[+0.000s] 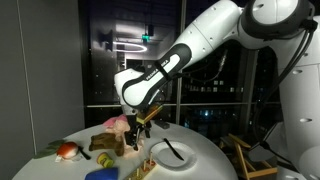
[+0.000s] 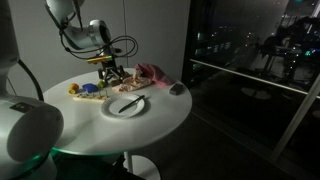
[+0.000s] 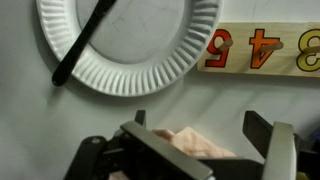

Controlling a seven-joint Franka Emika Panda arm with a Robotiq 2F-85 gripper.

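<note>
Over the table hangs my gripper, its fingers apart with bare space between the fingertips. Below it in the wrist view is a pale pink cloth (image 3: 188, 142), partly covered by the gripper. A white fluted plate (image 3: 150, 72) lies beyond, with a black-handled utensil (image 3: 82, 42) resting across its rim. Right of the plate in that view is a wooden number board (image 3: 265, 48) showing red and orange digits. From exterior view 1, the pink cloth (image 1: 118, 125) lies behind and partly behind the gripper, and the plate (image 1: 185, 162) is nearer the front.
On the left of the table in exterior view 1 are a red round object (image 1: 67, 150), a brown item (image 1: 104, 142) and a blue object (image 1: 102, 174). A dark object (image 2: 177, 89) sits near the table edge. The table's front right is bare.
</note>
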